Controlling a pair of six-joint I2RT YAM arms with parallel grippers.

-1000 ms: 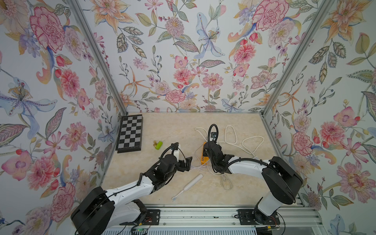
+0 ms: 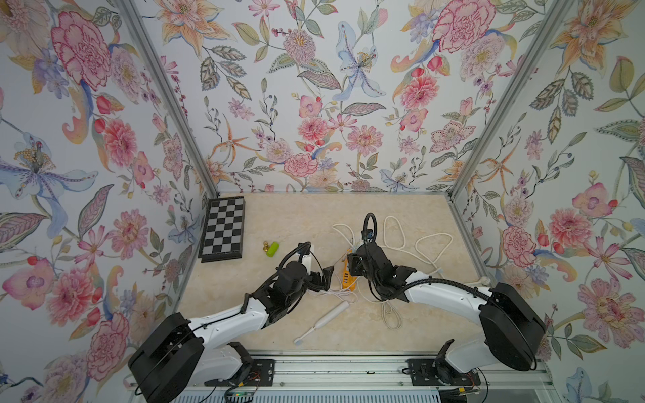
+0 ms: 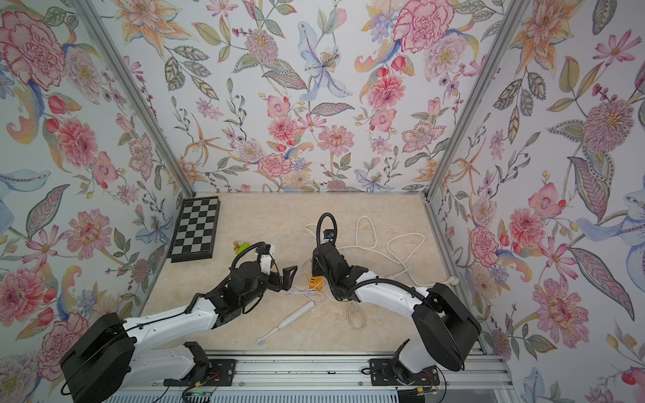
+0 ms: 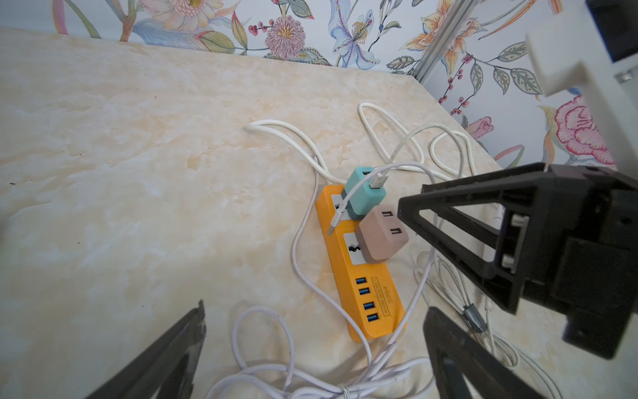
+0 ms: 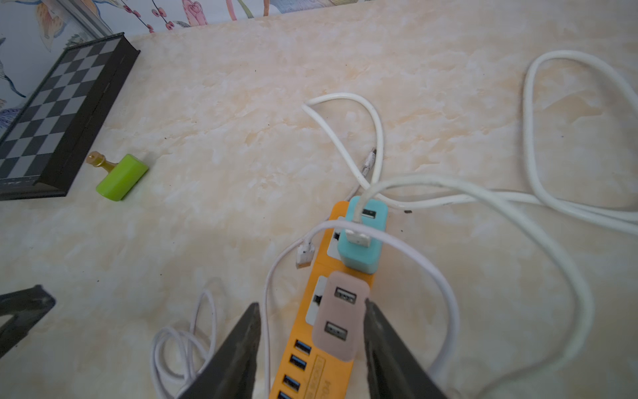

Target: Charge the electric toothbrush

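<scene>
An orange power strip (image 4: 355,286) holds a teal adapter (image 4: 362,189) with a cable plugged in and a pink adapter (image 4: 382,236) with two USB ports. A loose plug (image 5: 305,252) hangs beside the strip's left side. The white electric toothbrush (image 2: 326,319) lies on the table's front. My left gripper stands open, left of the strip, nothing between its fingers. My right gripper hovers over the pink adapter, its fingers apart with no item clearly gripped; in the left wrist view it enters from the right.
A checkered board (image 2: 221,228) is at the back left, near a green cylinder (image 5: 121,177) and a small brass piece (image 5: 98,159). White cables (image 5: 531,133) loop over the right side. The back middle of the table is clear.
My right arm has shifted to the right in the top left view. My left arm moved slightly right from a second ago.
</scene>
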